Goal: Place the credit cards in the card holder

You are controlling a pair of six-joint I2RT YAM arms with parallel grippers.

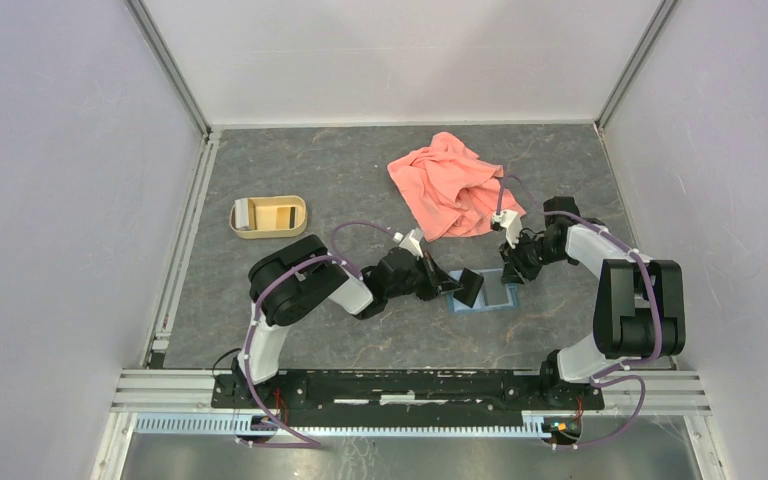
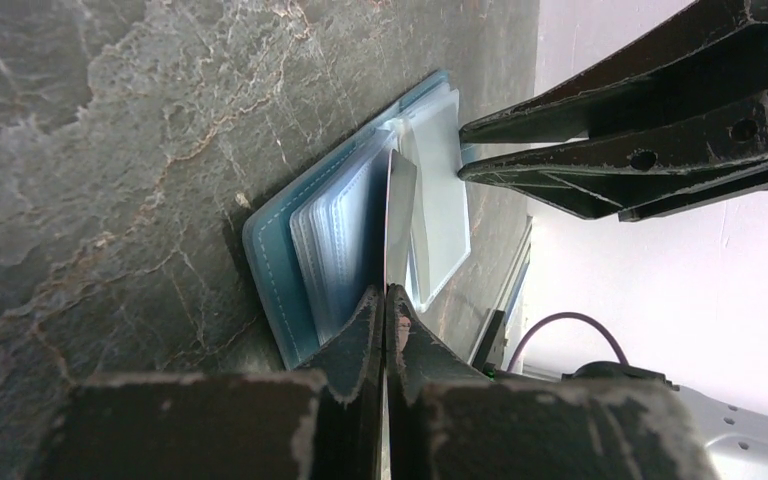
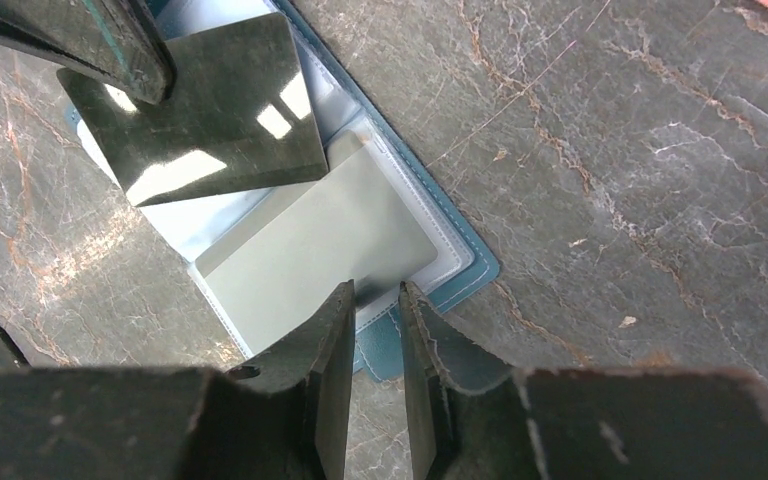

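The blue card holder (image 1: 480, 304) lies open on the table, with clear sleeves and a grey card (image 3: 315, 240) on its right part. My left gripper is shut on a dark card, held over the holder's left part and edge-on in the left wrist view. My right gripper hovers at the holder's right end by the grey card, fingertips slightly apart with nothing clearly between them.
A yellow tray (image 1: 268, 228) with cards stands at the left. A crumpled pink cloth (image 1: 440, 180) lies behind the holder. Bare table surrounds the holder at front and left.
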